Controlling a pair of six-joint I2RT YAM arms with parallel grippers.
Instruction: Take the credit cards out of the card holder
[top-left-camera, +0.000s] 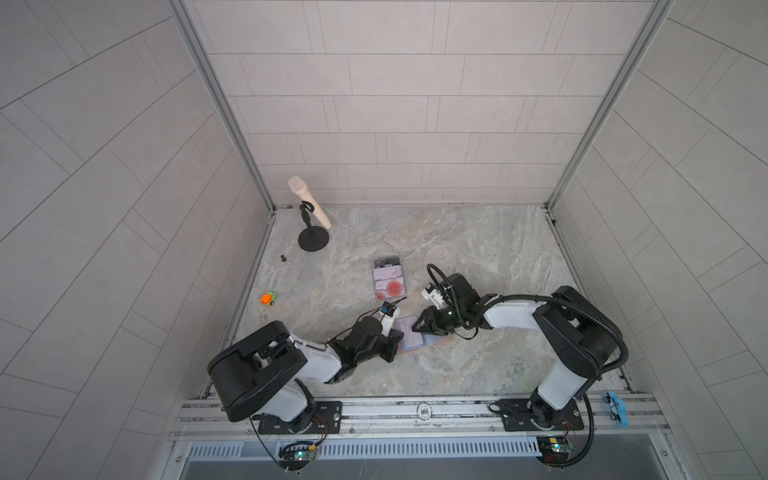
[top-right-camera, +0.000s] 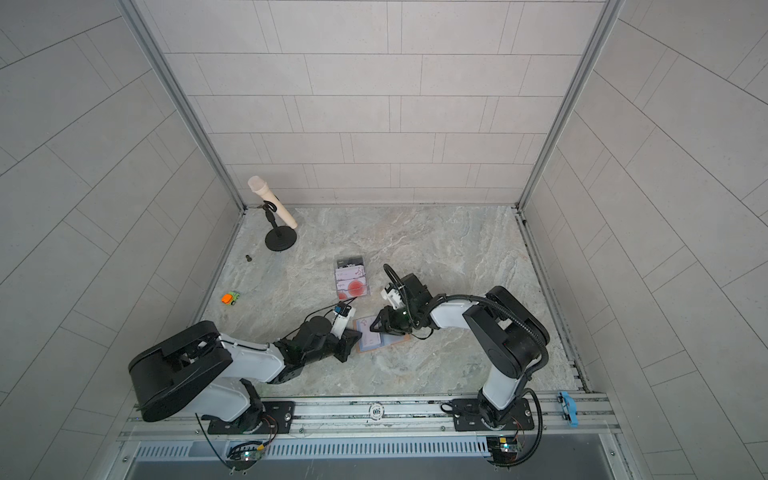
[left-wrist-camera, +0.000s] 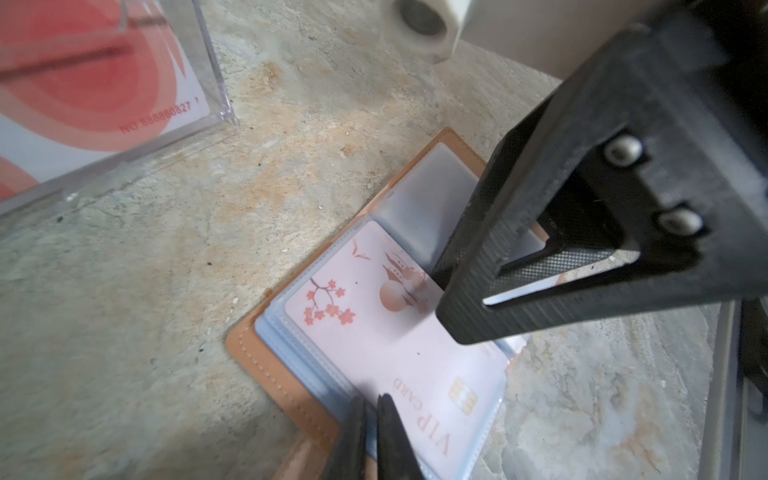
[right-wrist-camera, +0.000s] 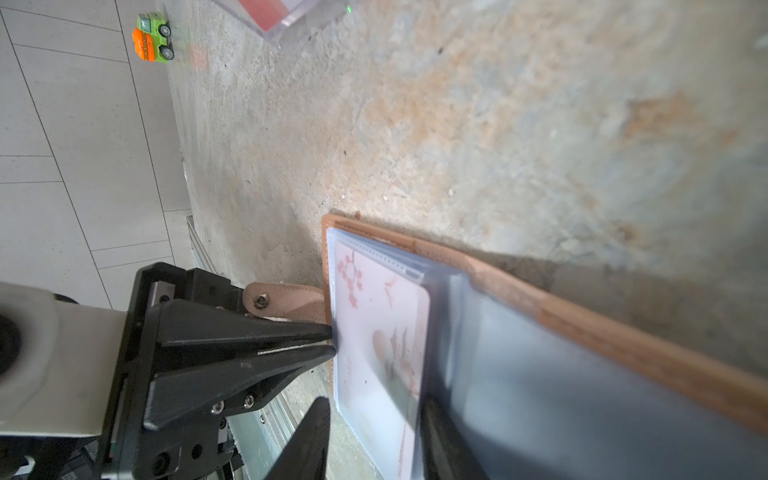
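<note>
The card holder (left-wrist-camera: 260, 372) lies open, with a tan cover and clear plastic sleeves. On its left half shows a pale VIP card (left-wrist-camera: 384, 320) with red blossoms, still in a sleeve. My left gripper (top-left-camera: 395, 344) is at the holder's left edge. Its fingertips, a narrow gap apart in the left wrist view, meet the sleeve edge; whether they pinch it is unclear. Over the inner end of the card hangs my right gripper, open. One fingertip (right-wrist-camera: 318, 408) is above the card face, the other beyond the card's inner edge; no grip on the card shows.
A clear box (top-left-camera: 389, 280) with printed cards stands just behind the holder. Farther left are a small orange and green toy (top-left-camera: 269, 297) and a microphone on a black stand (top-left-camera: 313, 237). The table's right rear is clear.
</note>
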